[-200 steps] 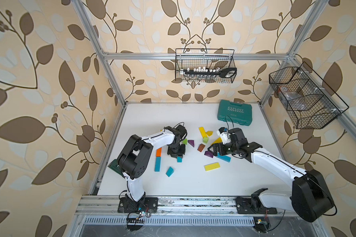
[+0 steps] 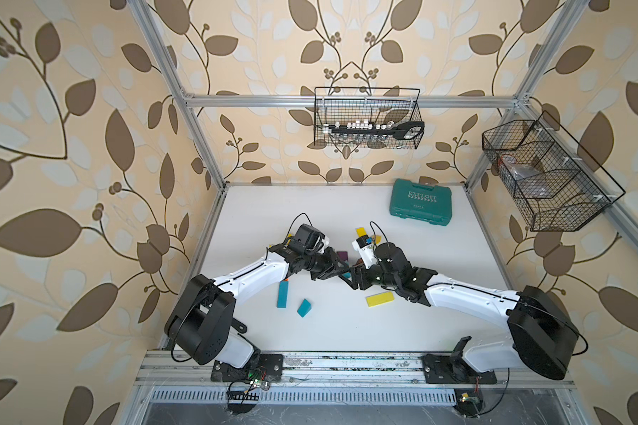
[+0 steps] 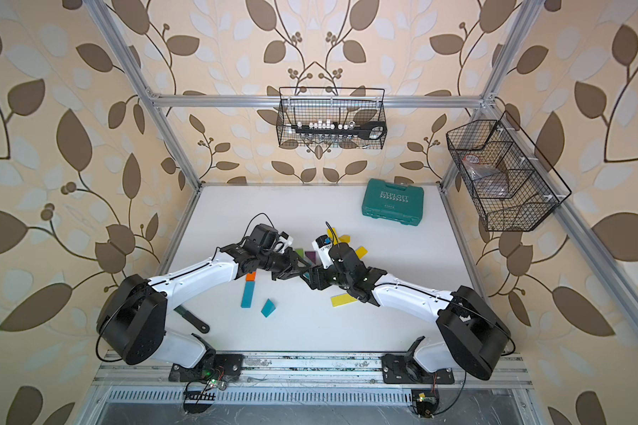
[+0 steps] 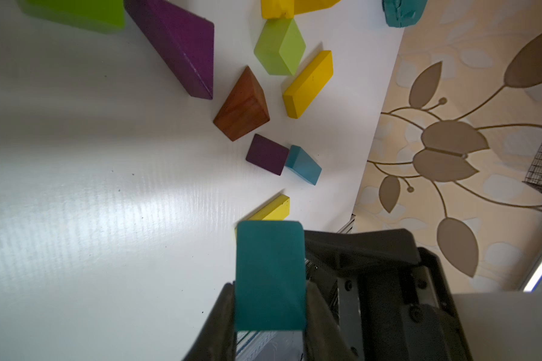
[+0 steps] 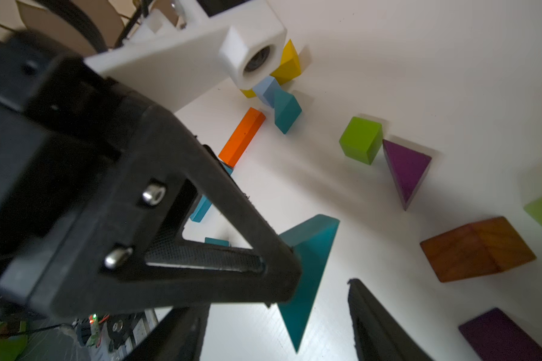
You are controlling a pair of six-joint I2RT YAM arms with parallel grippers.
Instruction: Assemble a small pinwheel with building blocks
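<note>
My left gripper (image 2: 336,265) is shut on a teal triangular block (image 4: 269,276), held above the middle of the table. Close beside it on the right is my right gripper (image 2: 360,272), its fingers apart around the teal block in the right wrist view, apparently not closed on it. Below lie a wooden triangle (image 4: 242,108), a purple triangle (image 5: 406,168), a green cube (image 5: 360,139), a dark purple block (image 4: 266,153), yellow blocks (image 4: 307,84), an orange bar (image 5: 241,135) and blue bars (image 2: 282,294).
A green case (image 2: 419,202) lies at the back right. Wire baskets (image 2: 367,120) hang above the table. A loose teal block (image 2: 304,307) lies at the front left. The back left of the table is clear.
My left gripper has risen and moved right with the teal block. My right gripper has moved left from the right-hand blocks to meet it.
</note>
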